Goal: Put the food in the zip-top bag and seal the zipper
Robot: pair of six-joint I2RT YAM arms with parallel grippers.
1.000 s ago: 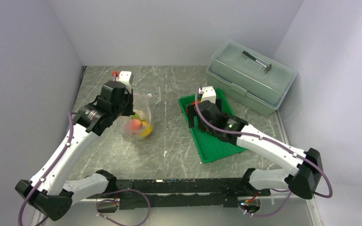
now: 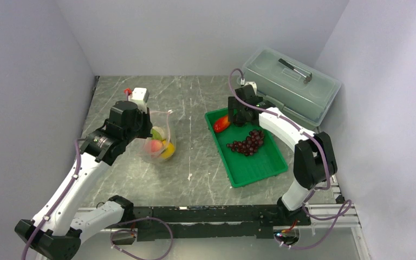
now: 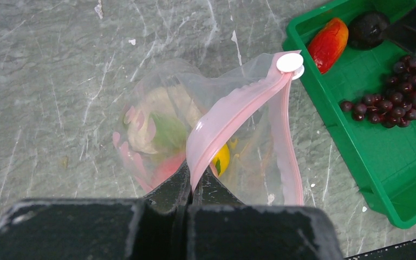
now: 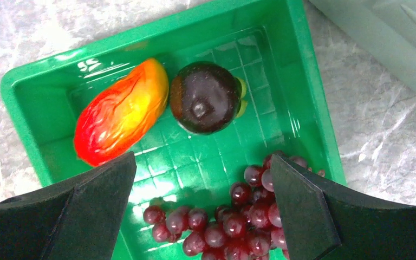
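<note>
The clear zip bag (image 3: 254,157) with pink zipper stands on the left of the table, holding several foods, including a yellow one (image 2: 168,151). My left gripper is shut on the bag's pink rim. My right gripper is open above the green tray (image 2: 254,173). In it lie a red-yellow mango (image 4: 119,114), a dark round fruit (image 4: 203,97) at the back and a bunch of grapes (image 4: 238,227).
A lidded translucent box (image 2: 287,92) with a tool on its lid stands behind the tray at the back right. The table between bag and tray is clear.
My right gripper has moved back over the tray's rear, toward the dark fruit and mango. My left gripper has shifted slightly toward the front left.
</note>
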